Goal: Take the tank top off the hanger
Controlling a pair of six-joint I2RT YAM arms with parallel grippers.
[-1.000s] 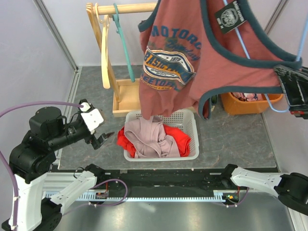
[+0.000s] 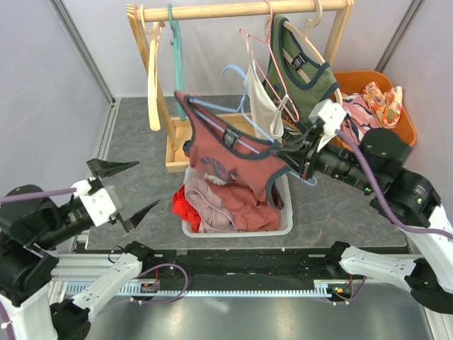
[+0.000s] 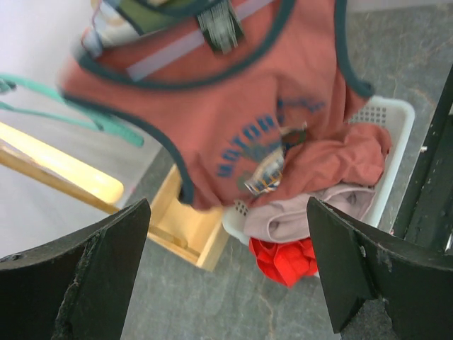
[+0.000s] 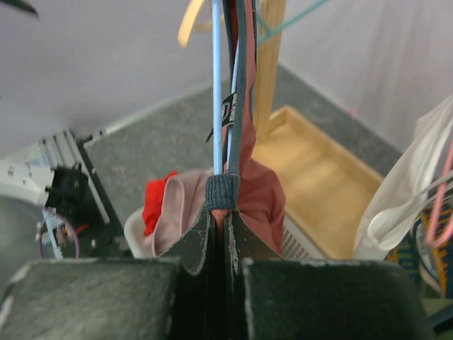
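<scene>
The reddish tank top (image 2: 219,152) with dark teal trim hangs on a light blue hanger (image 2: 233,110) above the basket. My right gripper (image 2: 297,152) is shut on the tank top's shoulder strap, with the hanger's arm running right along it. In the right wrist view the pinched strap (image 4: 222,191) and the blue hanger bars rise from between the fingertips. My left gripper (image 2: 141,191) stands open to the left of the tank top, nothing between its fingers. From the left wrist view the printed tank top (image 3: 233,127) fills the space beyond the open fingers, apart from them.
A light grey basket (image 2: 285,205) with red and mauve clothes lies below the tank top. Behind stands a wooden rack (image 2: 233,10) with several hangers, a green tank top (image 2: 301,67) and a white garment (image 2: 260,106). An orange basket (image 2: 403,120) is at the right.
The tank top and hanger have come down from close to the top camera to just above the basket, my right gripper with them. My left gripper has opened and shifted slightly left.
</scene>
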